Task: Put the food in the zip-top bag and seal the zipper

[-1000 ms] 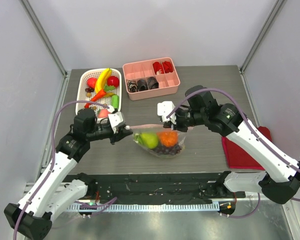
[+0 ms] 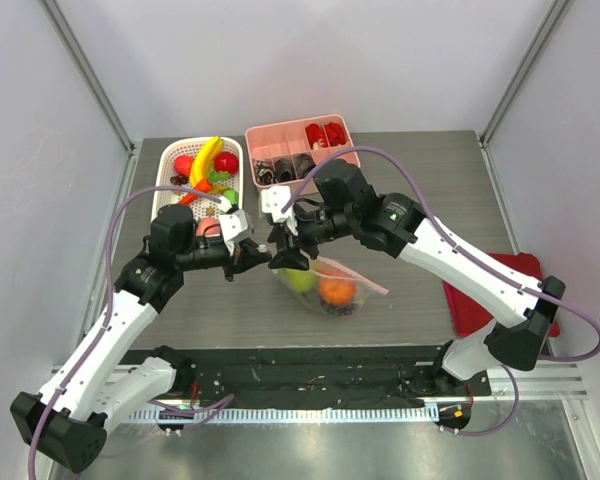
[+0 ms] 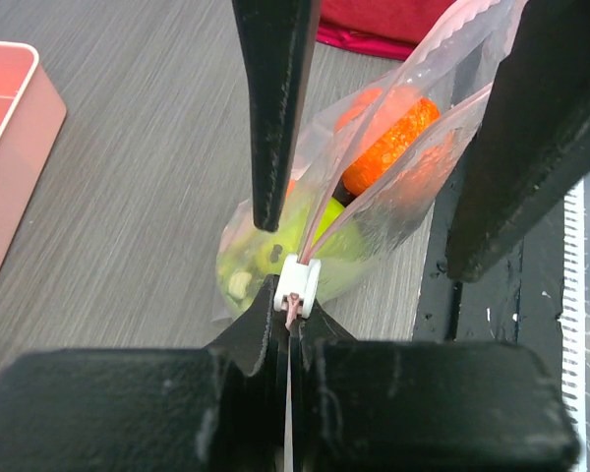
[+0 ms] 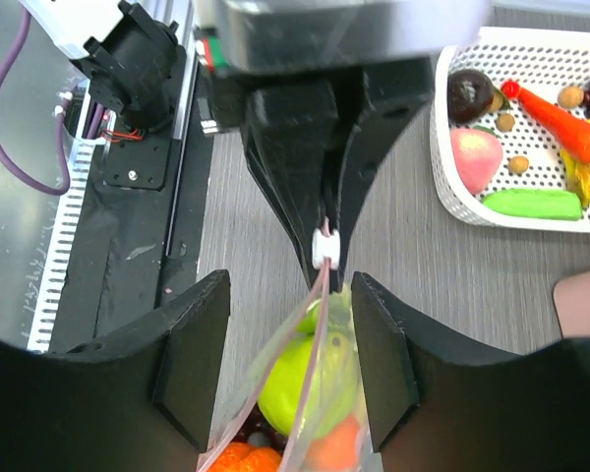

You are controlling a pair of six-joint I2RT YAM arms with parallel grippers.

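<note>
A clear zip bag (image 2: 315, 295) with pink zipper holds a green fruit (image 4: 305, 388), an orange fruit (image 3: 388, 147) and dark small items. My left gripper (image 2: 260, 255) is shut on the bag's zipper end, by the white slider (image 3: 297, 285), seen in both wrist views. My right gripper (image 2: 288, 255) is part open just beside it, over that end of the bag; its fingertips stand either side of the zipper strips in the right wrist view, apart from them.
A white basket (image 2: 170, 165) of toy produce stands back left, a pink divided bin (image 2: 275, 140) at the back, a red cloth (image 2: 470, 305) at the right. Bare table lies around the bag.
My right arm has moved left from over the bag's middle to beside my left gripper. The left gripper has shifted slightly; the bag's top has shifted slightly too.
</note>
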